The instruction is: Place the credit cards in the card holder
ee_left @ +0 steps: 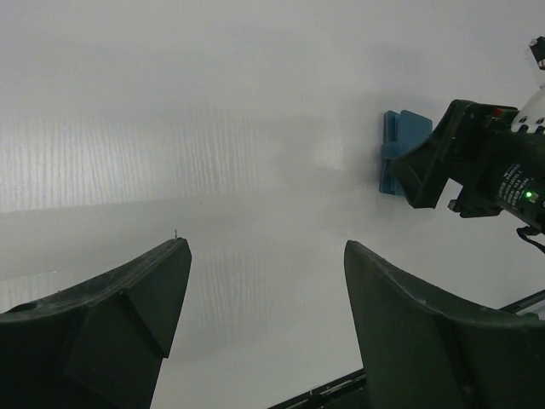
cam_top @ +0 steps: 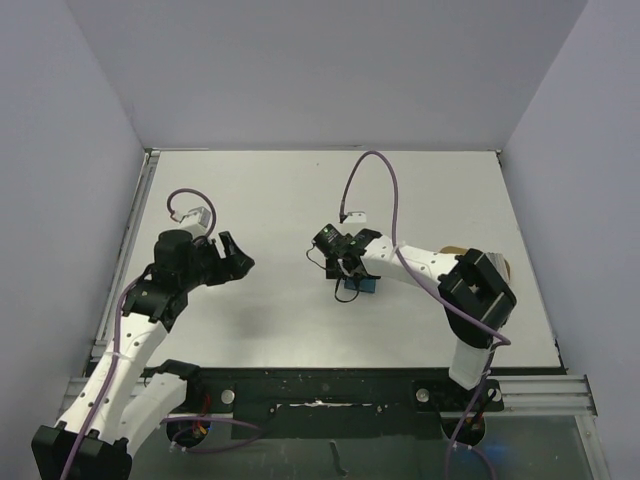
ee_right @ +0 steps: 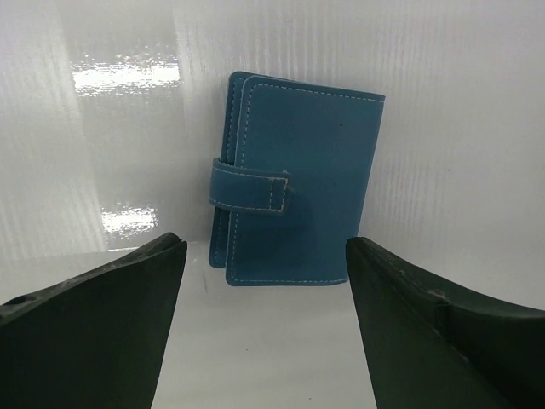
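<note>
A dark teal card holder (ee_right: 302,196) with a strap lies on the table, closed, below my right gripper, which is open with nothing between its fingers. In the top view the holder (cam_top: 362,285) is partly hidden by the right arm. In the left wrist view it (ee_left: 409,128) sits at upper right, behind the right gripper. My left gripper (cam_top: 232,258) is at the left of the table, apart from the holder, open over bare table. I cannot make out any loose cards.
A tan tray (cam_top: 458,250) with grey items in it lies at the right of the table, partly behind the right arm. The middle-left and back of the white table (cam_top: 270,190) are clear. The black front edge (cam_top: 320,390) runs below.
</note>
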